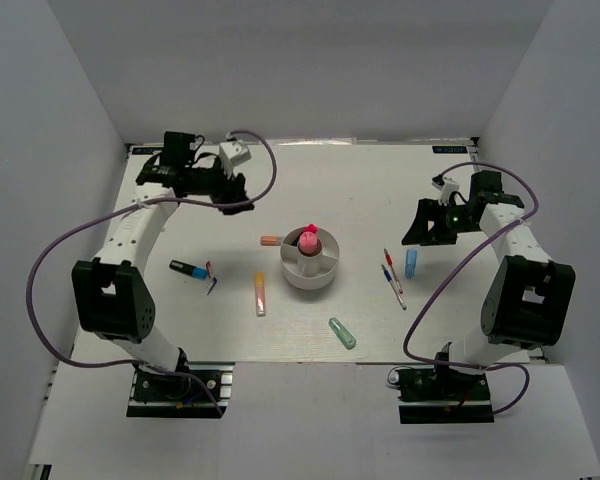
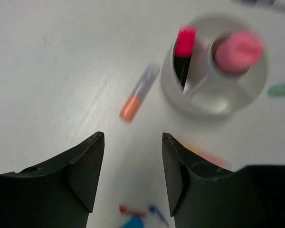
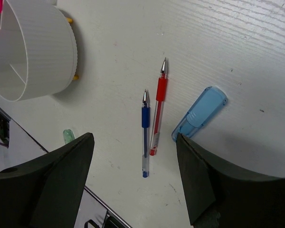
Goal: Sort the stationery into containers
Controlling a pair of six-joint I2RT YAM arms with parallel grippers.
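The divided white container (image 1: 310,270) holds a pink cylinder (image 2: 237,54) and a pink-capped black item (image 2: 183,59). My left gripper hangs back-left of it, fingers apart and empty. My right gripper stands apart and empty above a red pen (image 3: 160,95), a blue pen (image 3: 145,133) and a blue box-like item (image 3: 202,109). An orange-tipped item (image 2: 137,95) lies left of the container, a yellow-and-pink one (image 1: 260,295) front-left, a green one (image 1: 342,333) in front.
At the table's left lie a dark blue-ended item (image 1: 188,269) and small red and blue items (image 1: 211,278). The back middle of the table (image 1: 330,175) is clear.
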